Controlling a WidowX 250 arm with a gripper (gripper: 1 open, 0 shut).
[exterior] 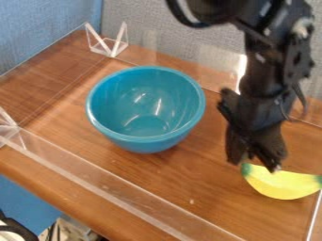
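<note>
A teal bowl [132, 104] stands on the wooden table, left of centre, with nothing visible inside. A yellow banana with green tips [281, 185] lies at the right front. The black gripper [255, 155] points down just above and behind the banana's left end, right of the bowl. Its fingertips are dark and partly overlap one another, so a gap between them is hard to make out; no object shows held in it.
The table [176, 198] has clear wood in front of the bowl and at the left. Clear plastic rails run along the edges, with small brackets at the corners. Grey padded walls stand behind.
</note>
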